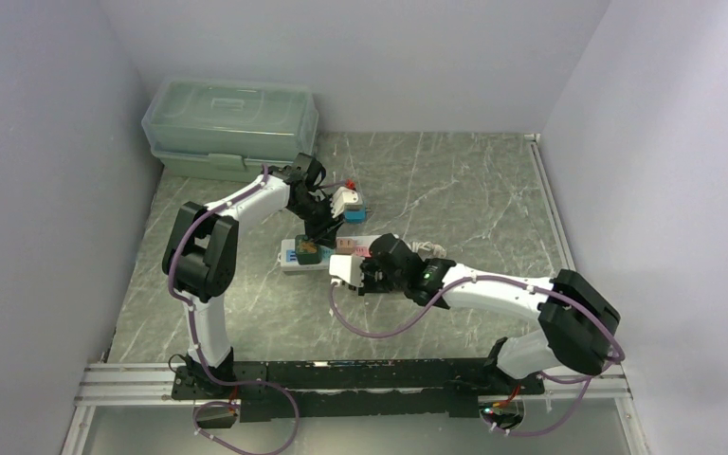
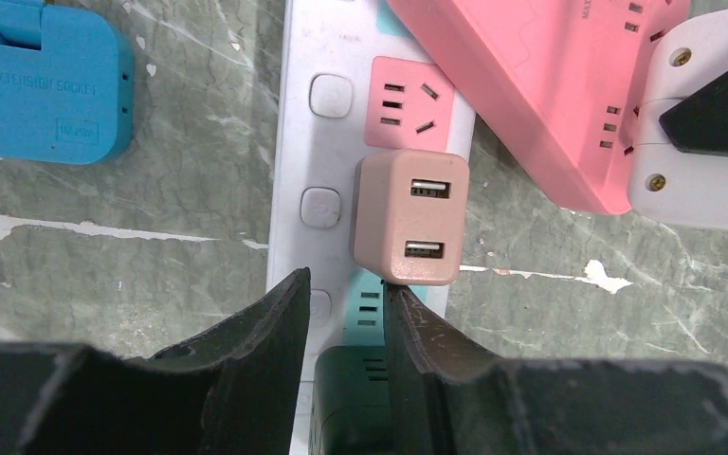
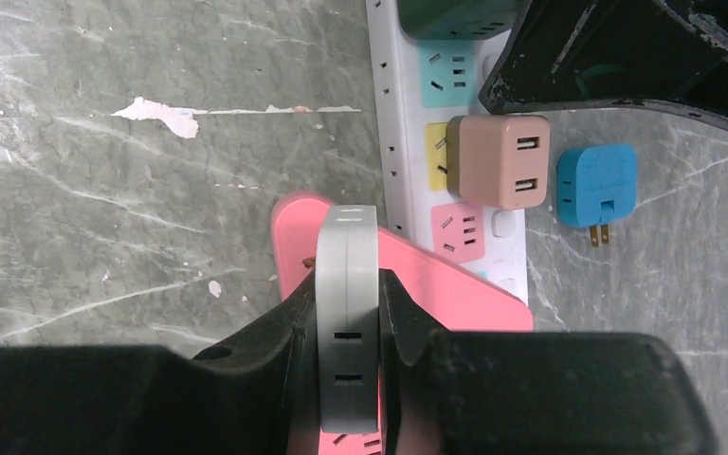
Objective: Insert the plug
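Note:
A long white power strip (image 2: 289, 190) with coloured sockets lies on the table. A pale pink USB plug block (image 2: 436, 218) sits on it. My left gripper is shut on the dark green block (image 2: 353, 403) at the strip, whose lower part is hidden. My right gripper is shut on a slim white-grey block (image 3: 348, 246) with slots. Under that block is a bigger pink slotted body (image 3: 445, 284). Whether the two are joined I cannot tell. One end of the pink body overlaps the strip from above.
Beside the strip lies a blue adapter (image 3: 597, 185) with two metal prongs. A translucent green box (image 1: 232, 123) stands at the back left. The table's right side (image 1: 493, 209) is clear. Both grippers are close together over the strip.

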